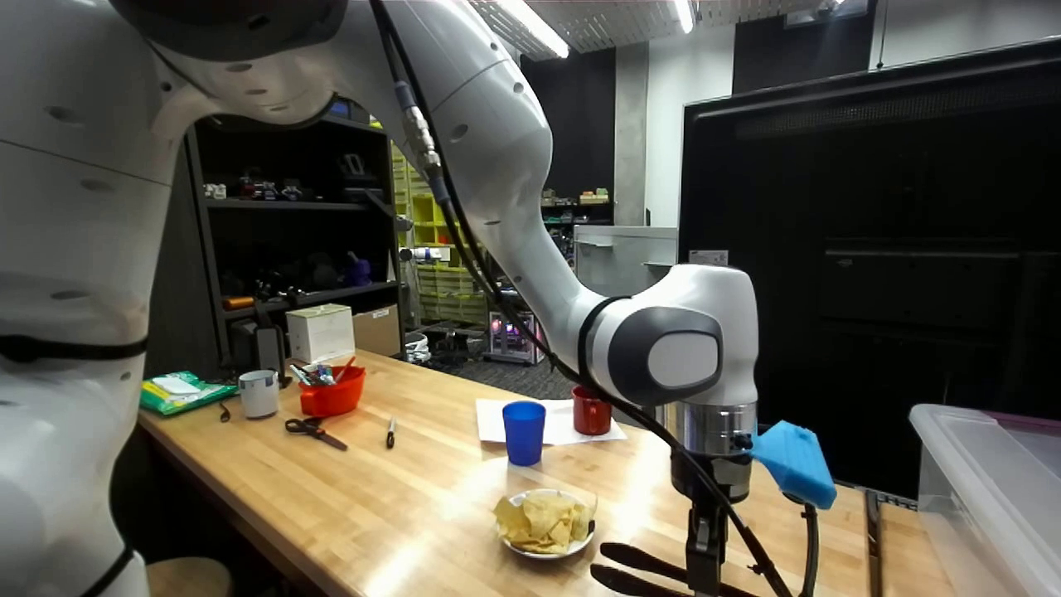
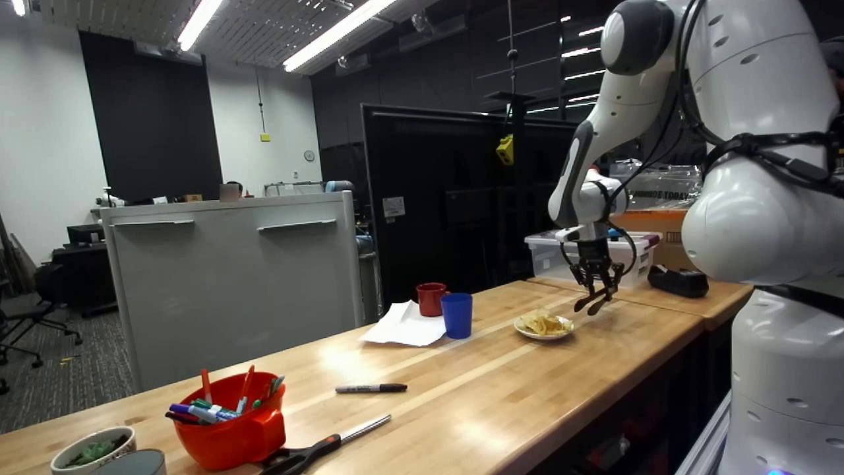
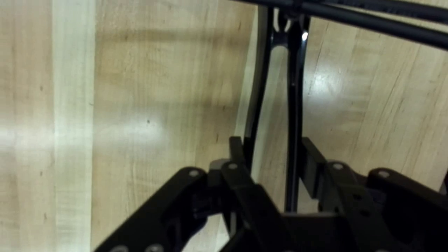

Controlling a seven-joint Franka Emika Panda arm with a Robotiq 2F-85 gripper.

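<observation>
Black tongs (image 3: pixel 295 100) run between the pads of my gripper in the wrist view, one arm lying against each pad. A gap remains between the two tong arms. From exterior view 2, the tongs (image 2: pixel 589 302) stick out low over the table, just right of a plate (image 2: pixel 546 339) of yellow chips (image 2: pixel 544 322). Exterior view 1 shows the tongs (image 1: pixel 641 563) reaching leftward toward that plate, apart from it; the lower part of the gripper is cut off there.
A blue cup (image 1: pixel 524 434) and red mug (image 1: pixel 592 412) stand behind the plate, near white paper (image 2: pixel 399 325). Scissors (image 2: pixel 316 451), a marker (image 2: pixel 372 388) and a red pen holder (image 2: pixel 237 439) lie farther along. A clear bin (image 1: pixel 980 507) borders the right side.
</observation>
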